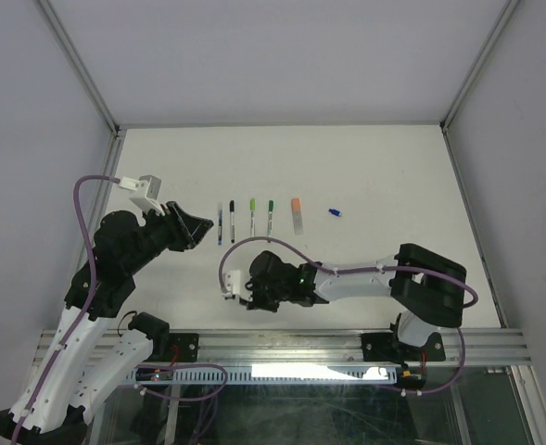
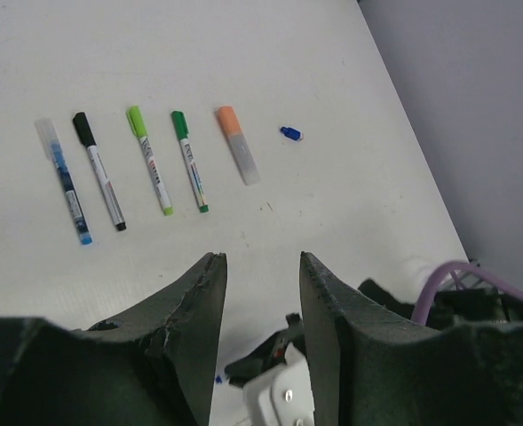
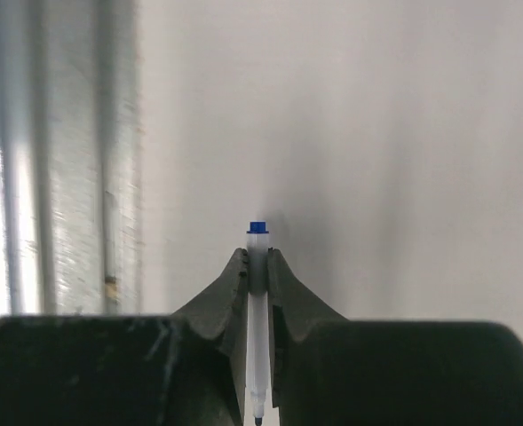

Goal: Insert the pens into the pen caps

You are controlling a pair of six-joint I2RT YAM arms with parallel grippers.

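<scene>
My right gripper is shut on a white pen with a blue end (image 3: 257,228), held upright in the right wrist view. My left gripper hangs over the board's left side, fingers apart and empty. A small blue cap (image 2: 292,133) lies right of the row: a blue pen (image 2: 72,200), black pen (image 2: 104,182), light green pen (image 2: 153,169), dark green pen (image 2: 193,173) and orange-topped clear item (image 2: 238,146).
The white board (image 1: 402,176) is clear at the back and right. Walls bound it, and a metal rail (image 3: 70,160) runs along the front edge.
</scene>
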